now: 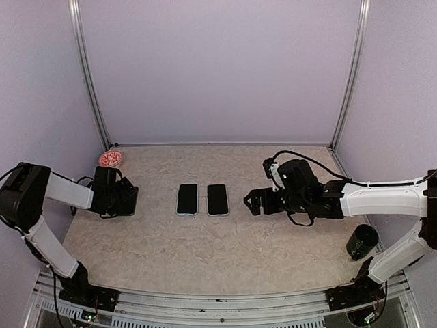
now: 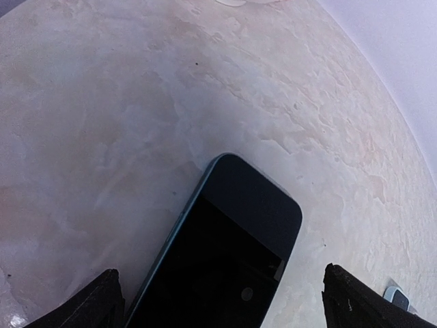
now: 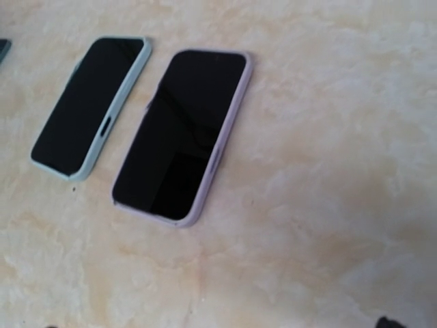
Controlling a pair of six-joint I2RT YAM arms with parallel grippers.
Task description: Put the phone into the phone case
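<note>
A black-screened phone with a dark teal rim (image 2: 225, 246) lies flat at the table's left. My left gripper is open above it, one finger on either side, with the phone's lower end cut off by the frame. From the top, that gripper hides part of the same phone (image 1: 131, 203). Mid-table, side by side, are one phone-shaped piece with a pale blue-green rim (image 3: 89, 109) and another with a lilac rim (image 3: 183, 137), both black-faced. Right of them my right gripper (image 1: 248, 203) stands open and empty; only its fingertips (image 3: 390, 322) edge into its wrist view.
A red-and-white round item (image 1: 110, 158) sits at the back left. Near the right front edge stands a dark cup (image 1: 362, 241). Bare tabletop (image 1: 218, 253) stretches across the front and back.
</note>
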